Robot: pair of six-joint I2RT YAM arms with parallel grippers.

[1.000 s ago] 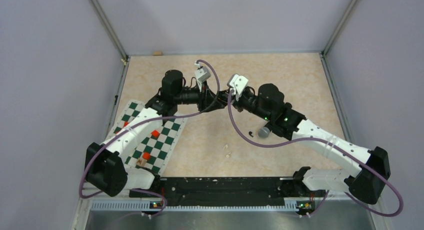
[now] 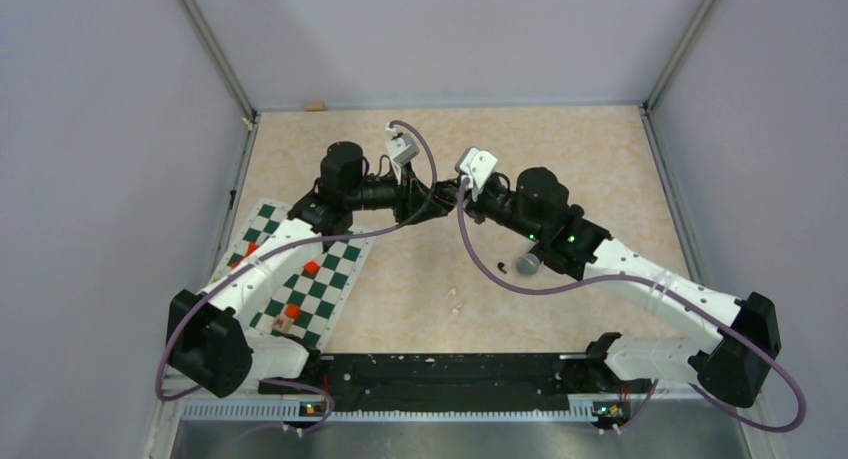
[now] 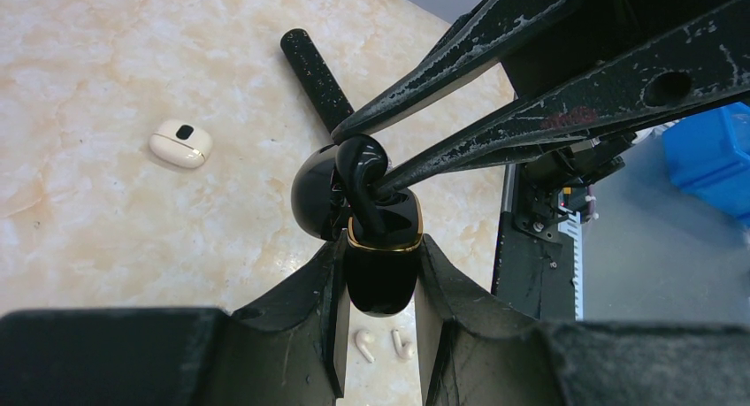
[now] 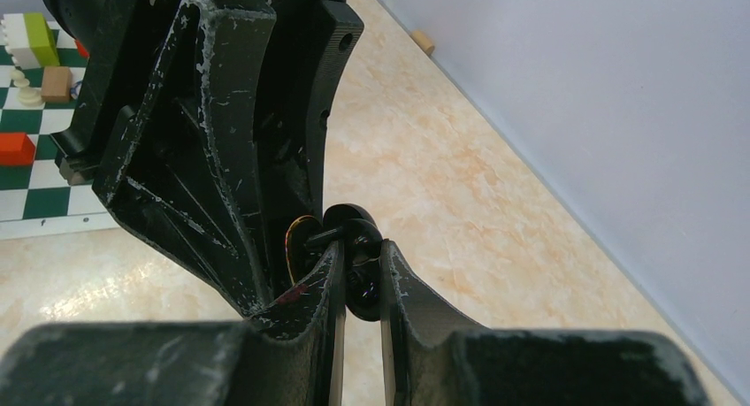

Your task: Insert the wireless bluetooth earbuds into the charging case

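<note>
Both grippers meet above the middle of the table in the top view. My left gripper is shut on a black charging case point(image 3: 376, 282) with a gold rim and its round lid raised. My right gripper is shut on a black earbud point(image 3: 361, 178), held at the case's opening; how far it sits inside is hidden. On the table lie a white earbud case point(image 3: 180, 143) and two white earbuds, one point(image 3: 363, 345) beside the other point(image 3: 402, 344).
A checkered board point(image 2: 330, 289) with coloured blocks lies at the left. A grey cylinder point(image 2: 528, 264) and a small dark item point(image 2: 501, 267) sit near the right arm. A small wooden block sits at the back edge of the table, toward the left.
Both arms are nearly still; the left arm has shifted very slightly toward the front of the table, the right barely at all.
</note>
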